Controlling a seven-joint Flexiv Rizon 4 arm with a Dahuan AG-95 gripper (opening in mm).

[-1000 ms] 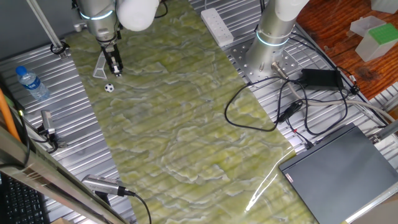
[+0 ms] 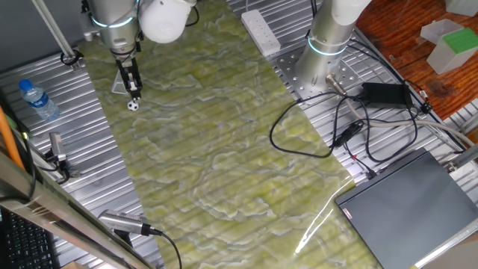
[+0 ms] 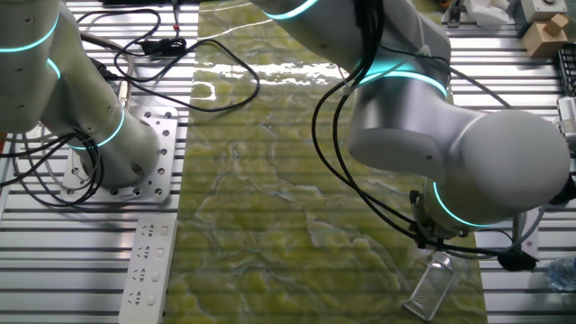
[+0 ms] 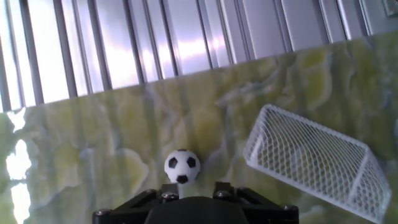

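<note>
A small black-and-white soccer ball [image 4: 182, 166] lies on the green marbled mat, just beyond my fingertips and left of the middle of their gap in the wrist view. My gripper is open, its two black fingers apart and nothing between them. To the right is a white toy goal [image 4: 317, 158] with a mesh net, lying apart from the ball. In exterior view 1 the gripper [image 2: 135, 97] points down right at the ball [image 2: 133, 106], with the goal [image 2: 119, 84] partly behind it. Exterior view 2 shows the goal [image 3: 432, 286]; the arm hides the ball there.
Ribbed metal tabletop [image 4: 124, 43] borders the mat close behind the ball. A water bottle [image 2: 39, 100] stands off the mat to the left. The mat's middle [image 2: 216, 134] is clear. A power strip [image 2: 261, 32] and black cables [image 2: 299, 152] lie at its right side.
In exterior view 1 my gripper has come left and toward the ball. The ball has shifted only very slightly; the goal looks unmoved.
</note>
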